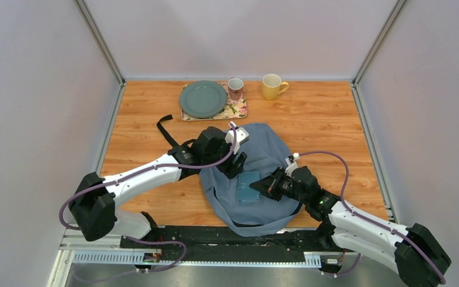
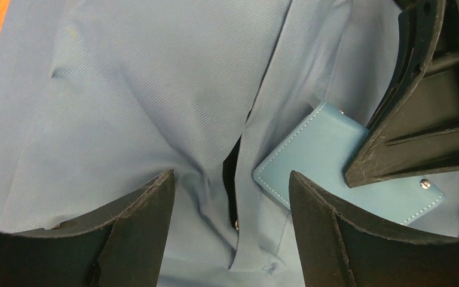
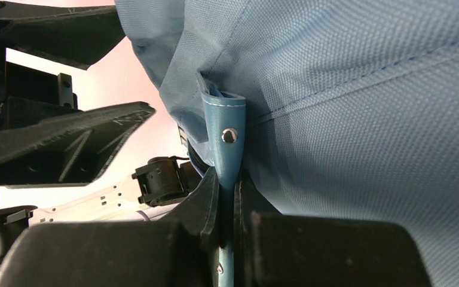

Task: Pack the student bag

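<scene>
A grey-blue bag [image 1: 263, 146] lies flat in the middle of the table. Over it, my right gripper [image 1: 261, 186] is shut on the edge of a teal stitched case [image 1: 248, 186]; the right wrist view shows the case [image 3: 225, 134] pinched upright between the fingers, with a metal snap on it. My left gripper [image 1: 239, 166] is open just above the bag, close to the case's far-left side. In the left wrist view, a dark slit in the bag [image 2: 232, 173] shows between my left gripper's parted fingertips, with the case [image 2: 311, 155] to its right.
At the back, a grey-green plate [image 1: 203, 98] and a cup [image 1: 235, 89] rest on a floral tray [image 1: 235, 110]. A yellow mug [image 1: 272, 87] stands to their right. Bare wood [image 1: 329, 122] is free on the right side.
</scene>
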